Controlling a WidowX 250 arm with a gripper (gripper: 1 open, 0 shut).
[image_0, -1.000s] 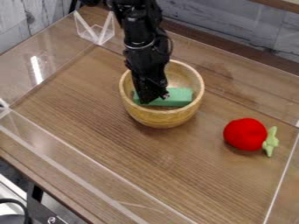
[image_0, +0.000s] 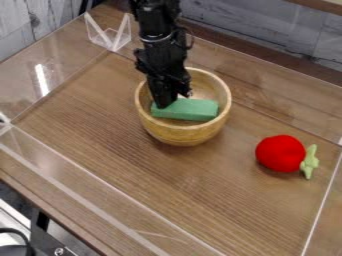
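Note:
A wooden bowl sits on the table, holding a flat green block. The black gripper reaches down from the top into the bowl's back left, at the left end of the block. Its fingers look narrow; whether anything is between the fingertips cannot be made out.
A red tomato-like object with a green stem lies to the right of the bowl. The wooden table is clear at left and front. Clear plastic pieces sit at the left and upper-left edges.
Since about a second ago the gripper has lifted slightly, and more of the green block shows.

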